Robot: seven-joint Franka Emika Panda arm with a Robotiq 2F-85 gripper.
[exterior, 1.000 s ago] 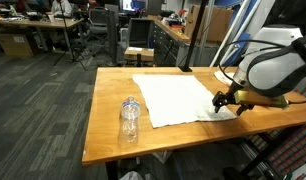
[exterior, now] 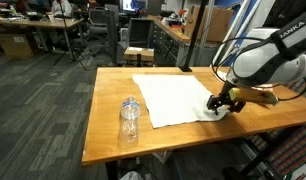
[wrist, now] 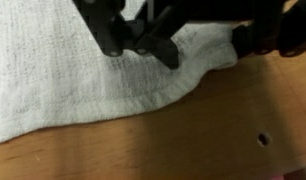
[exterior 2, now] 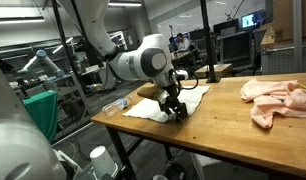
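Note:
A white cloth (exterior: pixel 178 98) lies spread over the wooden table, its near right corner under my gripper (exterior: pixel 222 106). In the wrist view the cloth (wrist: pixel 83 85) has a ribbed weave, and its edge curves up into a fold between the dark fingers. My gripper is down at the tabletop, its fingers apart on either side of that fold. Whether both fingers press on the cloth cannot be made out. From the other side, the gripper (exterior 2: pixel 175 113) also appears low over the cloth (exterior 2: pixel 148 110).
A clear plastic bottle (exterior: pixel 130 118) lies left of the cloth near the table's front. Pink cloth (exterior 2: pixel 276 98) lies in a heap elsewhere on the table (exterior 2: pixel 228 125). Bare wood lies between the heap and my gripper.
My gripper has shifted slightly, with its fingers lower at the cloth. The cloth's right corner, flatter and reaching farther right before, is now drawn in and bunched at the fingers.

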